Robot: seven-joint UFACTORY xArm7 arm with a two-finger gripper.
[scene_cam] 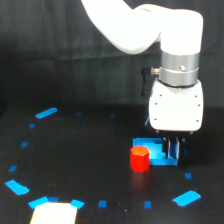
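Observation:
A small red cylinder (pixel 140 159) stands upright on the dark table, towards the right of the camera view. Just behind it and to its right is a blue shape (pixel 157 149), partly covered by the cylinder and by my fingers. My gripper (pixel 174 151) points down over the right end of that blue shape, to the right of the red cylinder and apart from it. Its thin dark fingers stand out against the blue shape, with an open gap and nothing between them.
Flat blue marks lie about the dark table, among them a strip (pixel 186 198) at front right and another (pixel 46 113) at back left. A pale block (pixel 54 213) sits at the front left edge. Otherwise the left and middle look clear.

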